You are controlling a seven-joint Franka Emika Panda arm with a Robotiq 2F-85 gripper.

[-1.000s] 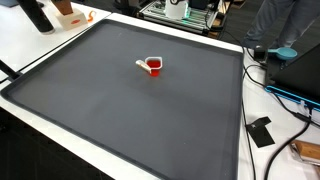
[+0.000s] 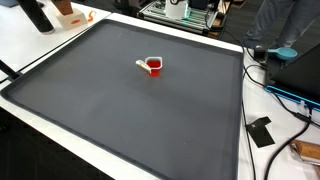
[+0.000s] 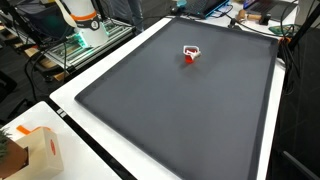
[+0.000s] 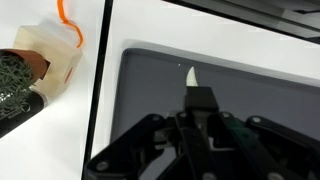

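In the wrist view my gripper points over the dark grey board [image 4: 150,80], its black fingers close together. A slim pale pointed piece [image 4: 191,76] sticks out past the fingertips, and the fingers look shut on it; the rest of it is hidden. On the board lies a small red and white cup-like object [image 2: 154,66], seen also in the second exterior view as a red and white shape [image 3: 191,54]. Beside it in the first exterior view is a short pale stick-like part [image 2: 143,66]. Neither exterior view shows my gripper.
A potted plant [image 4: 15,85] and a light wooden box [image 4: 58,55] stand off the board's corner, with an orange strip [image 4: 68,18] nearby. Black cables [image 2: 272,130] run along the right side. Most of the board is bare.
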